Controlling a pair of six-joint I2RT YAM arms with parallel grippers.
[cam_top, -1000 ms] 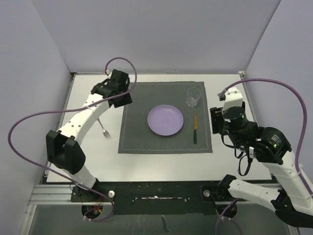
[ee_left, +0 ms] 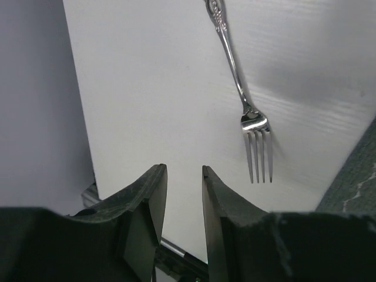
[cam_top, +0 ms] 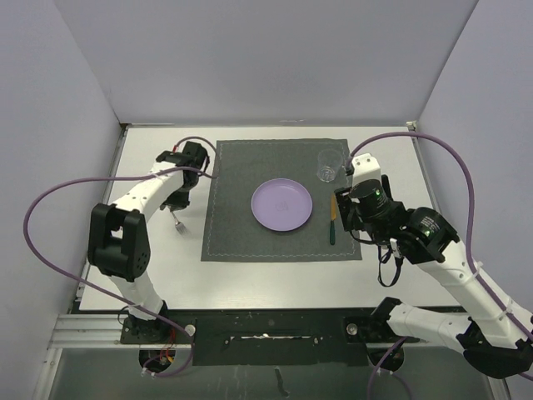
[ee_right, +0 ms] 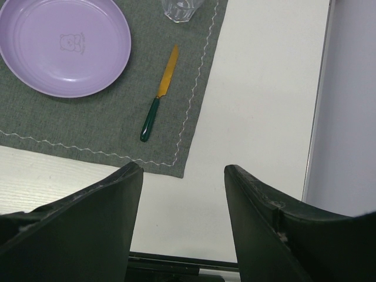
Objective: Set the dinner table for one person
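A silver fork (ee_left: 255, 126) lies on the white table left of the grey placemat, partly under my left arm in the top view. My left gripper is over it, open, its fingertips beside the tines with nothing between them. On the placemat (cam_top: 237, 158) sit a purple plate (cam_top: 281, 204), a clear glass (cam_top: 329, 165) at the upper right, and a knife (ee_right: 150, 117) with green handle and gold blade right of the plate. My right gripper hangs open above the mat's lower right corner, holding nothing.
Bare white table (ee_right: 264, 88) surrounds the placemat. Grey-lilac walls border the table at the sides and back; a dark rail runs along the front edge.
My left gripper has come down toward the front, from the mat's back left corner to over the fork. My right arm has moved slightly left.
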